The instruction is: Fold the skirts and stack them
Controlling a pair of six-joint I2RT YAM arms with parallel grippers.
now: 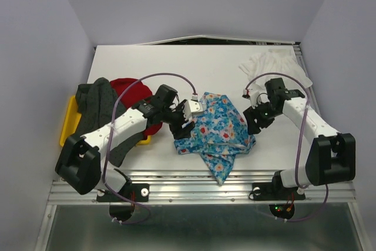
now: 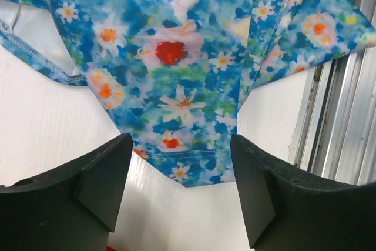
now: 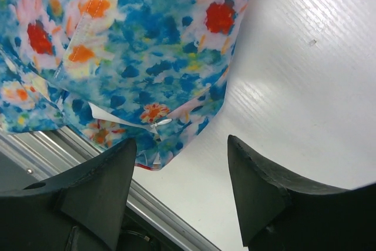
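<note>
A blue floral cloth (image 1: 216, 133) lies spread on the white table, partly folded over itself, with one end reaching past the front edge. My left gripper (image 1: 182, 127) stands open over its left part; in the left wrist view the cloth's end lies between the two fingers. My right gripper (image 1: 252, 120) is over the floral cloth's right side, its fingers apart and empty, a folded corner (image 3: 158, 133) just beyond them.
At the left a yellow bin (image 1: 71, 119) holds dark grey (image 1: 97, 104) and red garments (image 1: 138, 92). A white cloth (image 1: 271, 63) lies at the back right. The table's back middle is clear.
</note>
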